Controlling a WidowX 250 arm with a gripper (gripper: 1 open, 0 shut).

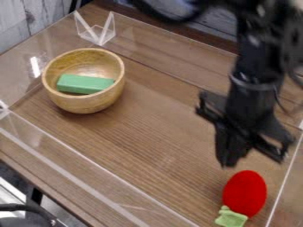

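My gripper (213, 137) hangs over the right half of the wooden table, dark and blurred, above and to the left of a red rounded object (245, 192). The red object lies near the front right with a light green piece (229, 217) at its lower end. Whether anything is between the fingertips is hard to see.
A wooden bowl (102, 95) with a green block (87, 83) inside sits at the back left. A white wire-like item (92, 28) stands at the back. The middle and front left of the table (119, 160) are clear.
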